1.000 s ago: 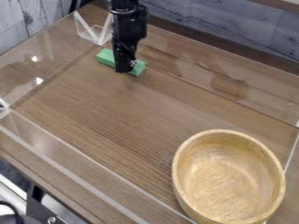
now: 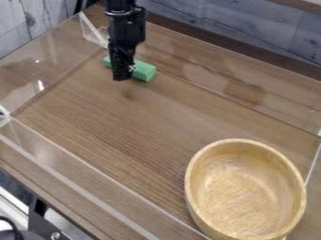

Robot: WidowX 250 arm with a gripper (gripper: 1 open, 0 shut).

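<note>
My dark gripper [image 2: 123, 69] hangs at the upper left of the camera view, low over a green block [image 2: 143, 71] on the wooden tray floor. The block lies partly behind the gripper. Whether the fingers are open or shut, or touch the block, I cannot tell.
A large empty beige bowl [image 2: 245, 192] sits at the lower right. The tray's walls run along the left and back. The middle and upper right of the floor [image 2: 163, 122] are clear.
My gripper has shifted slightly left, in front of the green block's left part. The block looks to be in about the same place.
</note>
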